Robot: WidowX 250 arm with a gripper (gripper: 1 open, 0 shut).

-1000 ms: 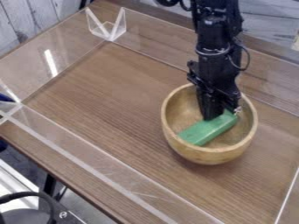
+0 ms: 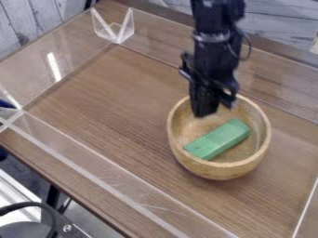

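A tan wooden bowl (image 2: pixel 188 156) sits on the right part of the wooden table. Inside it lies a green rectangular block (image 2: pixel 218 138), tilted from lower left to upper right. The black gripper (image 2: pixel 205 100) hangs over the back rim of the bowl, above and apart from the block, blurred by motion. I cannot make out anything held between its fingers.
The table (image 2: pixel 102 110) is mostly clear on the left. A clear plastic V-shaped piece (image 2: pixel 114 28) stands at the back left. A black cable or hose (image 2: pixel 28 219) is at the bottom left corner, off the table.
The gripper has risen from inside the bowl, away from the green block, to above the back rim. The block stays in the bowl.
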